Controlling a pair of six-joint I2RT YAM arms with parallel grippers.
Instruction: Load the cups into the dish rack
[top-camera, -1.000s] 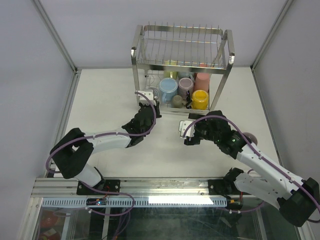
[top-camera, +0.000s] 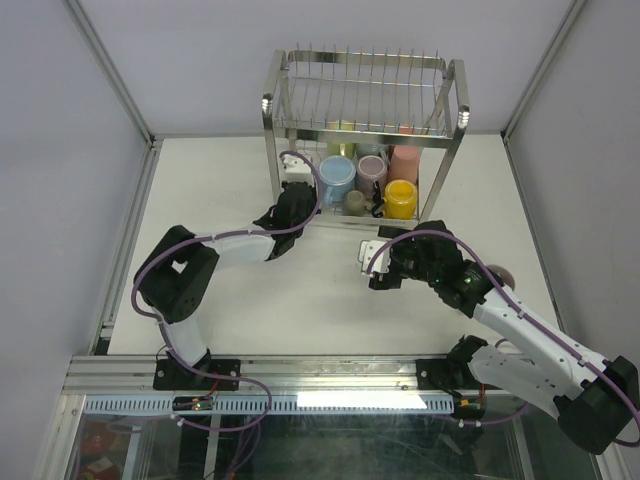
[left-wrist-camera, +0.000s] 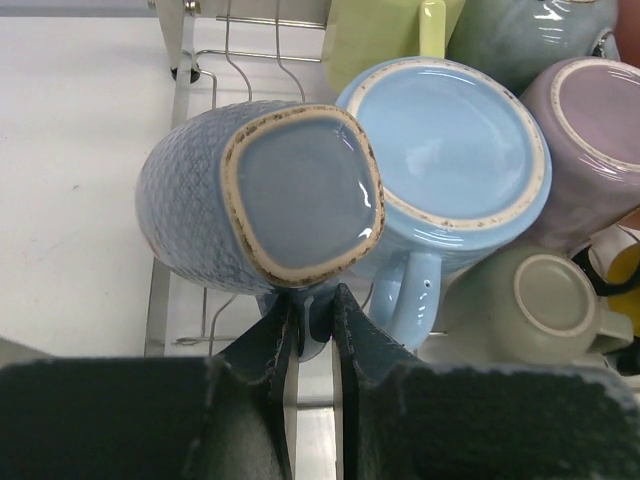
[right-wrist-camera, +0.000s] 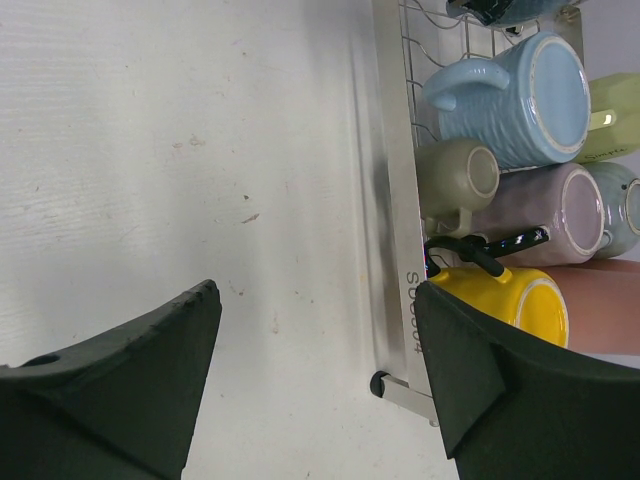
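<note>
In the left wrist view, my left gripper is shut on the handle of a grey-blue textured cup (left-wrist-camera: 305, 195), held bottom up and tilted over the left end of the dish rack's lower level. Beside it on the right, very close or touching, is an upside-down light blue cup (left-wrist-camera: 450, 140). The wire dish rack (top-camera: 365, 135) also holds a green cup (left-wrist-camera: 375, 40), a mauve cup (left-wrist-camera: 600, 130), a small olive cup (left-wrist-camera: 535, 300) and a yellow cup (top-camera: 401, 200). My right gripper stands part open in front of the rack, nothing between its fingers.
A pink cup (top-camera: 404, 163) and a grey-blue cup (right-wrist-camera: 618, 200) stand further back in the rack. The upper wire shelf is empty and overhangs the cups. A brownish round item (top-camera: 500, 277) lies partly behind the right arm. The table's middle is clear.
My left gripper has moved away from the table's front, deeper into the rack's left end, carrying the grey-blue cup. The right arm looks still.
</note>
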